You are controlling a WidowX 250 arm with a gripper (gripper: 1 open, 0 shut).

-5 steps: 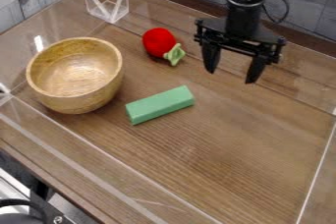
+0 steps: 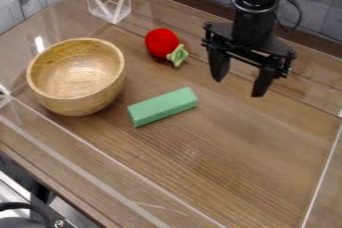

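My black gripper [image 2: 246, 66] hangs low over the tabletop at the upper right, its dark fingers spread to left and right beneath the wrist; whether it is open or shut is unclear at this size. To its left lie a red round object [image 2: 163, 43] with a green part and, nearer the front, a green rectangular block [image 2: 162, 106]. A large wooden bowl [image 2: 76, 95] stands at the left.
A clear or white wire-like container [image 2: 106, 5] stands at the back left. Walls or raised edges border the table at the back. The front and right of the wooden tabletop [image 2: 227, 167] are bare.
The arm has shifted slightly, its lower parts looking a little nearer and differently angled. The bowl, red object and green block have not moved.
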